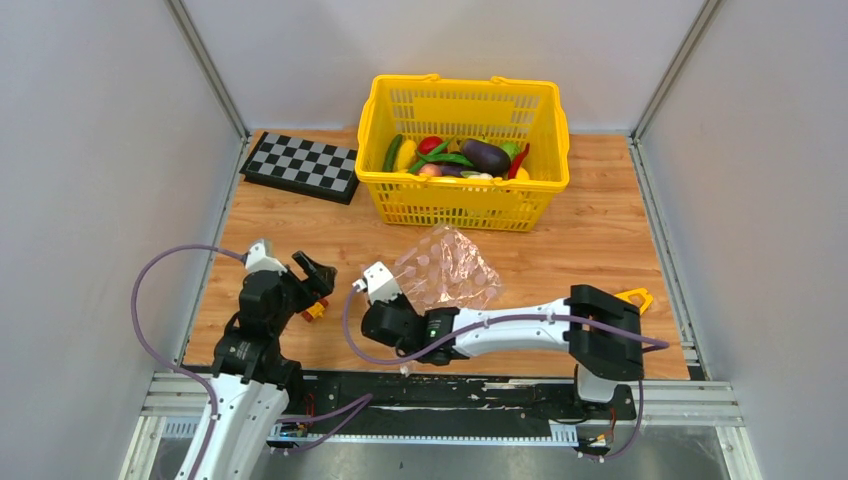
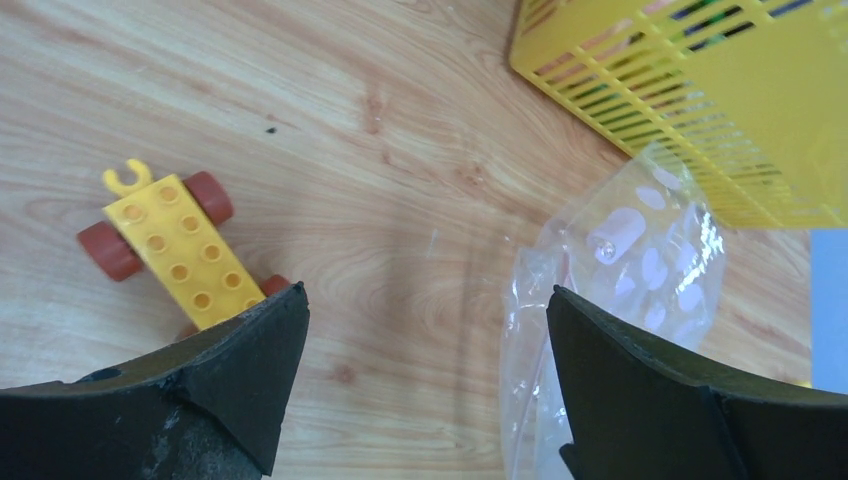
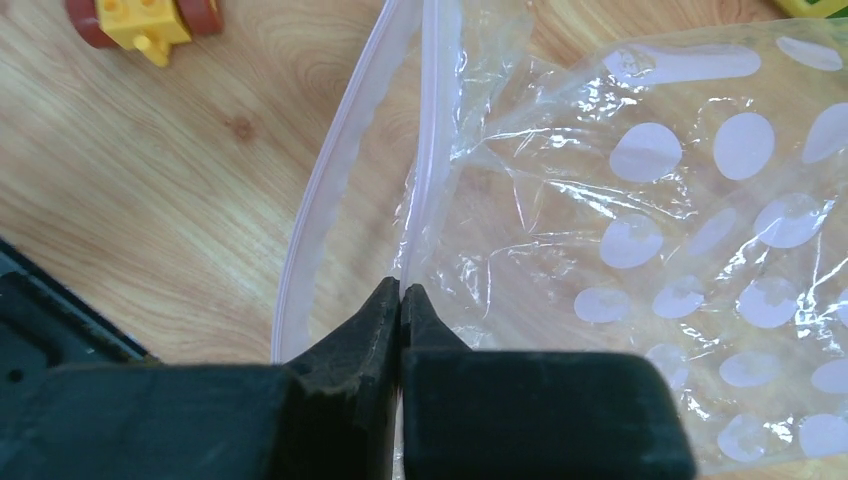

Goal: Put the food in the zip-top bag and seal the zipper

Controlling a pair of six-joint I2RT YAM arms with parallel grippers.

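Observation:
The clear zip top bag [image 1: 455, 272] with pale spots lies on the table in front of the basket. Its two zipper edges stand apart in the right wrist view, and one strip runs down to the fingertips of my right gripper, which is shut on that thin edge. From above, the right wrist hides its fingers and the bag's mouth. To the left of the bag, my left gripper is open over bare wood, nothing between its fingers. The food, including an eggplant [image 1: 487, 155], a tomato [image 1: 430, 145] and green peppers, is in the yellow basket [image 1: 460, 207].
A yellow and red toy car [image 2: 185, 245] sits beneath the left gripper. At the back left is a checkered board [image 1: 302, 165]; a yellow triangular piece [image 1: 636, 297] lies far right, partly behind the right arm. Wood is clear right of the basket.

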